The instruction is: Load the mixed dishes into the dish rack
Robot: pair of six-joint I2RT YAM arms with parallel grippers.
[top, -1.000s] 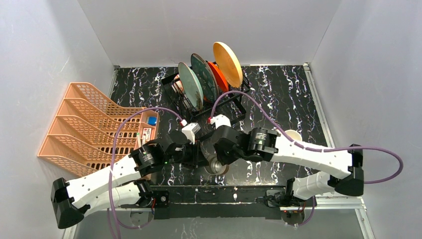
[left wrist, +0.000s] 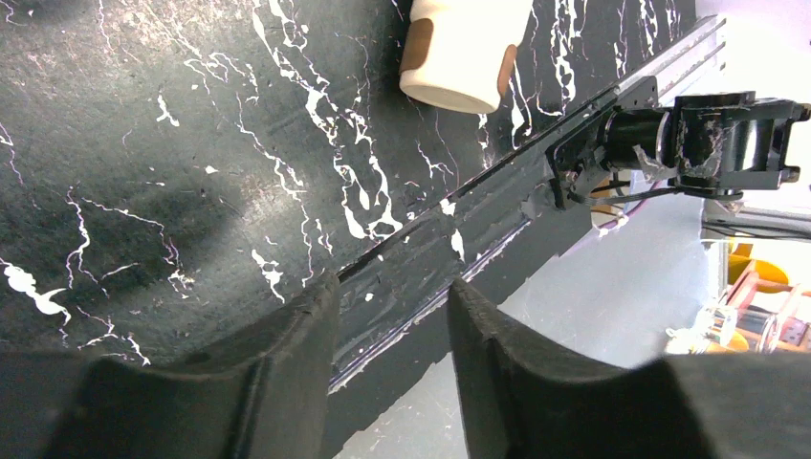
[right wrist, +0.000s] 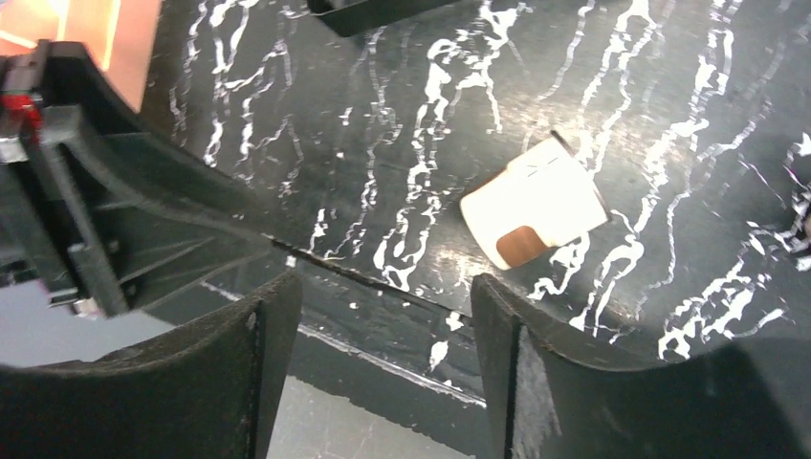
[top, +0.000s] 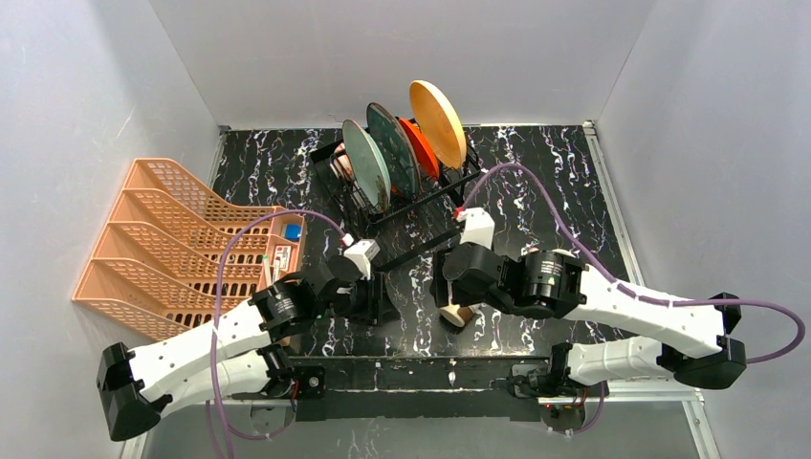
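Observation:
A white cup with brown patches lies on its side on the dark marble counter, near the front edge; it also shows at the top of the left wrist view. My right gripper is above and short of it, open with nothing between its fingers. My left gripper is open and empty over the counter's front edge, to the left of the cup. The black dish rack at the back holds several plates standing upright: pale green, dark green, orange and yellow.
An orange slotted rack fills the left side, with small items in its end compartment. The right part of the counter is mostly clear. Walls enclose the back and sides.
My right gripper has moved right and up in the top view, away from the cup, which now lies tipped on its side. The left arm has shifted slightly.

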